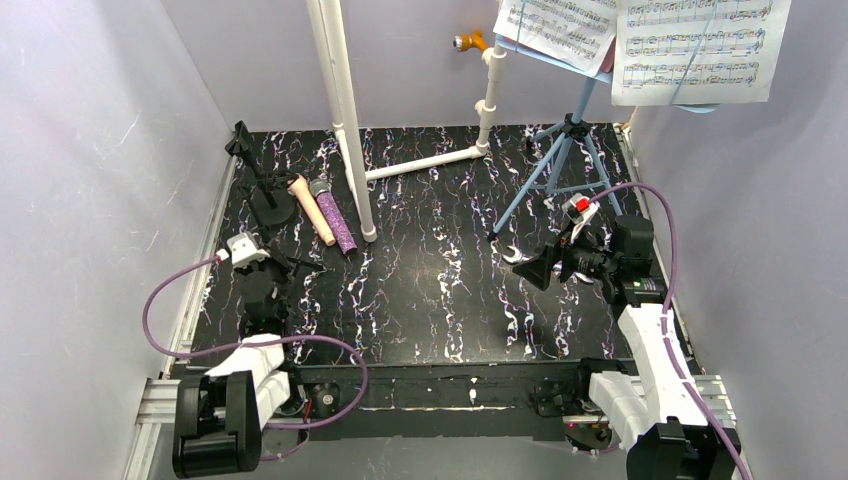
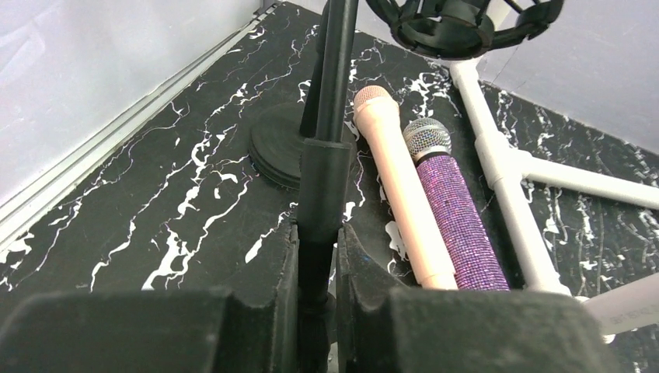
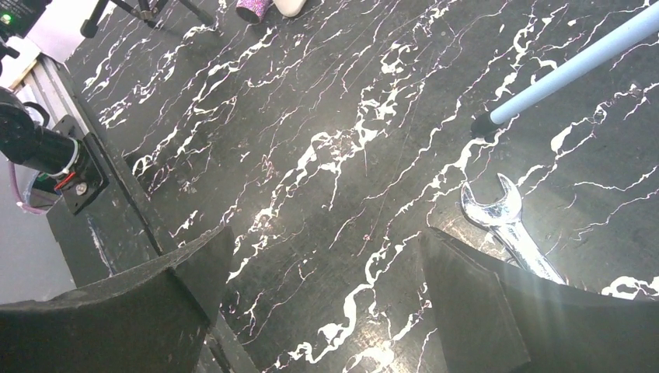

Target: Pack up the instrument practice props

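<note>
My left gripper is shut on a black pole [image 2: 326,186], which stands between its fingers in the left wrist view. An open black cradle [image 2: 451,31] shows near the pole's top. In the right wrist view, thin dark legs [image 3: 148,12] reach the floor near the left arm. Behind the pole is a round black stand base [image 2: 273,148]; whether they touch is unclear. To its right lie a pinkish microphone [image 2: 400,186] and a purple glittery microphone [image 2: 460,221], side by side. My right gripper is open and empty above the floor.
A silver wrench [image 3: 509,221] lies near the right gripper. A blue music stand [image 1: 560,150] with sheet music [image 1: 690,50] stands at the back right. White pipes [image 1: 425,165] border the back left. The middle floor is clear.
</note>
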